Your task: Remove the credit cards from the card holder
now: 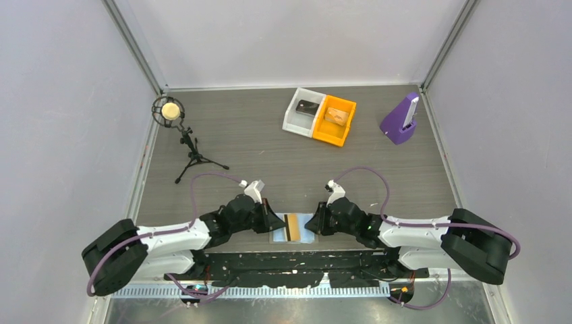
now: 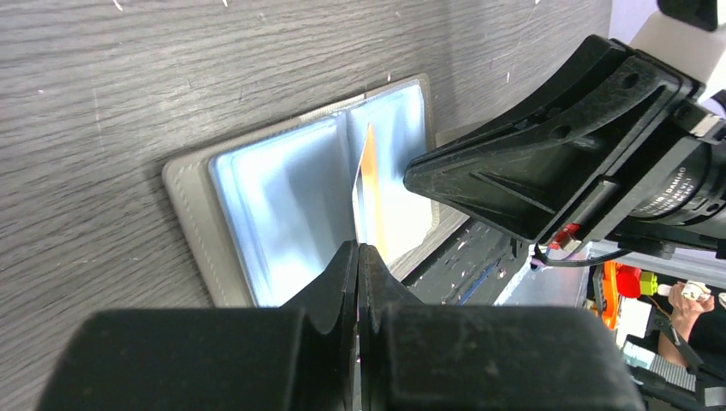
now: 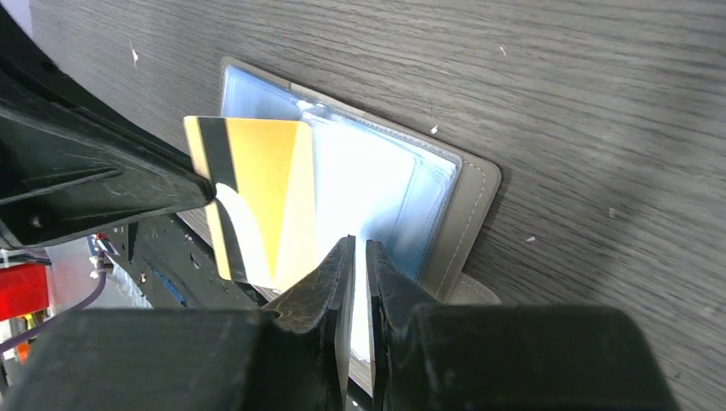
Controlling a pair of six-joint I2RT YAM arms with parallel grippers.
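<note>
The card holder (image 2: 282,205) lies open and flat on the table, with a grey border and pale blue sleeves. My left gripper is shut on a yellow card (image 3: 291,171) with a dark stripe and a white curved patch. In the left wrist view that card is edge-on, rising from the fingertips. In the right wrist view it stands over the holder's left half, clear of the white sleeve area beside it. My right gripper is low over the holder, its tips a narrow gap apart with only the pale sleeve showing between them.
A two-part tray, white (image 1: 291,120) and orange (image 1: 330,138), holds small items at the back. A purple stand (image 1: 398,127) is at the back right, a black tripod (image 1: 192,152) at the left. The mid table is clear.
</note>
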